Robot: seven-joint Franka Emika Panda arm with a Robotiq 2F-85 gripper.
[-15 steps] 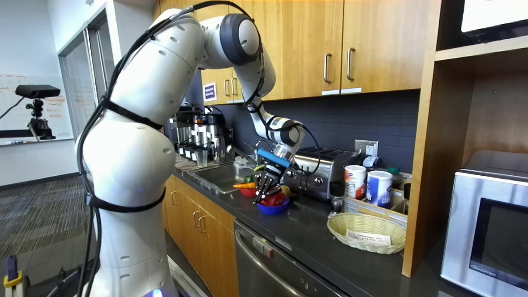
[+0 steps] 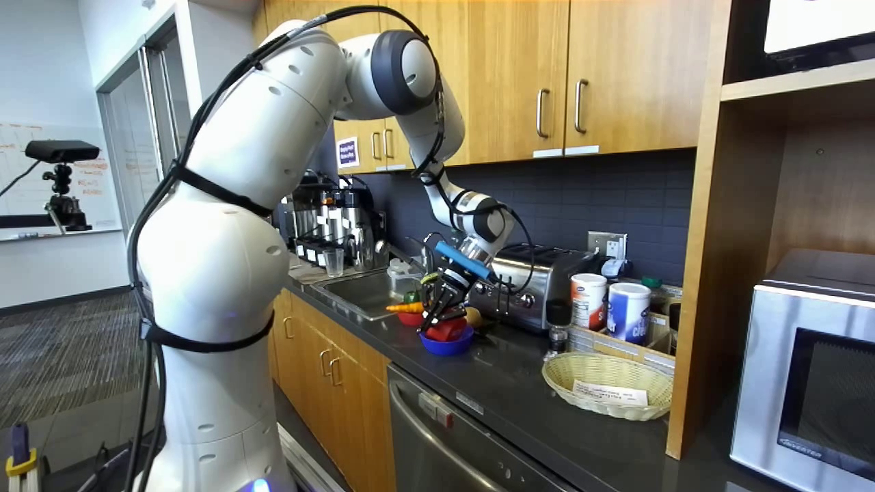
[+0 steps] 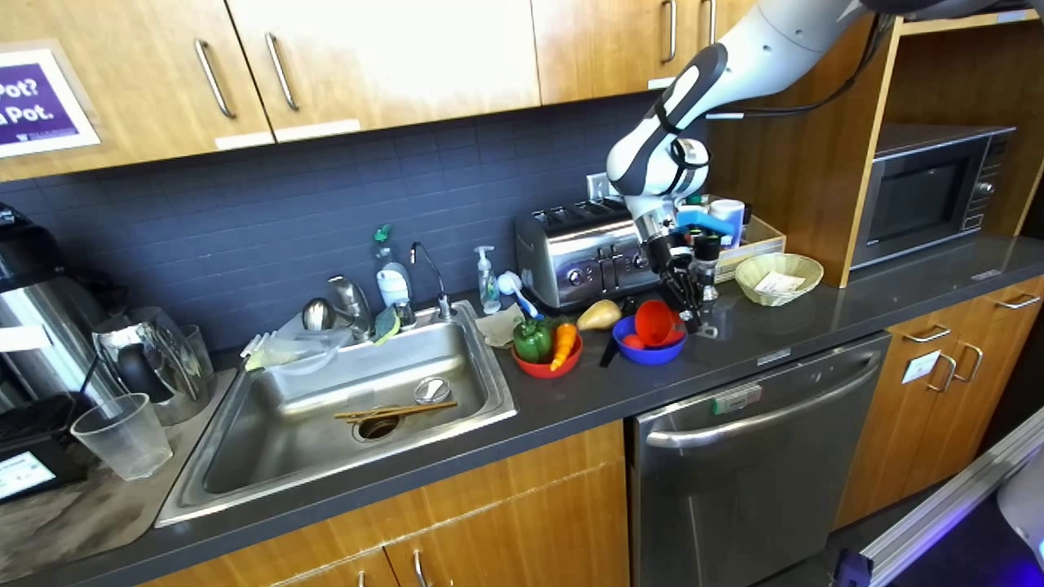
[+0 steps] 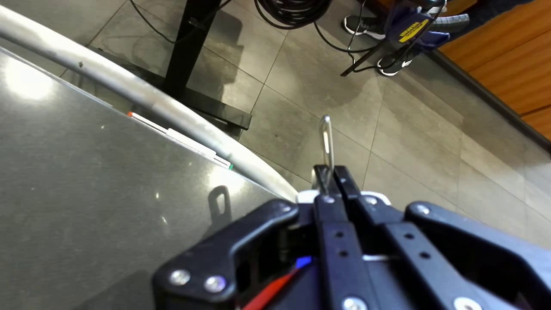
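Observation:
My gripper is shut on a thin metal loop (image 4: 327, 137) that sticks out past its fingertips in the wrist view. Whether this loop is joined to the red cup (image 3: 656, 322) cannot be told. In exterior view 2 the cup tilts over the blue bowl (image 3: 650, 351), close to the left of my gripper (image 3: 691, 311). Small red items (image 3: 634, 342) lie in that bowl. To its left stands a red bowl (image 3: 544, 371), holding a green pepper (image 3: 533, 339) and an orange carrot (image 3: 564, 344).
Behind the bowls stands a steel toaster (image 3: 587, 259), with a pale yellow squash (image 3: 599, 315) in front of it. The sink (image 3: 342, 401) is at the left. Towards the microwave (image 3: 925, 200) is a wicker basket (image 3: 780, 278). The counter in front of the basket is clear.
In exterior view 1, my gripper has shifted slightly to the right and turned a little. The blue bowl with its red contents sits slightly further left than before.

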